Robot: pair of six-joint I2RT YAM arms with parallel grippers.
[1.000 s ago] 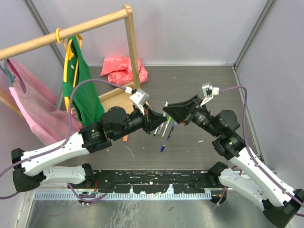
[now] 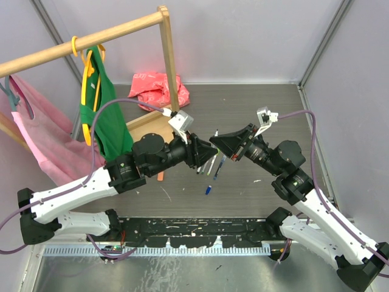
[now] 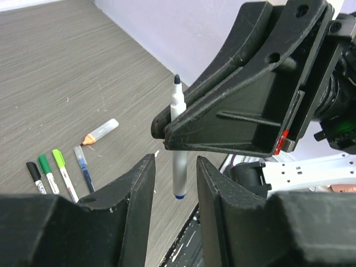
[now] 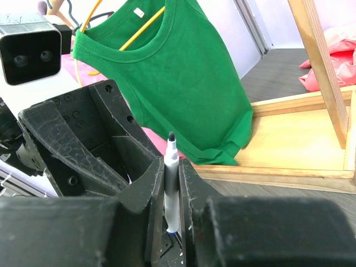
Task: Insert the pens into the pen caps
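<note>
An uncapped white pen (image 3: 179,167) with a dark tip on top and a blue lower end stands upright between the grippers. My right gripper is shut on it, a fingertip on each side. In the left wrist view, the pen's lower part shows between the fingers of my left gripper, which is open with a gap on both sides. A small blue cap (image 2: 209,190) lies on the table. Black (image 3: 35,178), green (image 3: 48,173), light green (image 3: 64,174) and blue (image 3: 84,168) pens lie in a row.
An orange-ended white marker (image 3: 100,131) lies apart from the row. At the left stands a wooden rack (image 2: 167,61) with a green shirt (image 2: 109,109) and pink cloth (image 2: 55,134). Red fabric (image 2: 158,90) is at the back. Bare table (image 2: 267,207) lies front right.
The left gripper has shifted slightly right, and its fingers look further apart than before. The right arm has moved a touch down. The objects on the table have stayed put.
</note>
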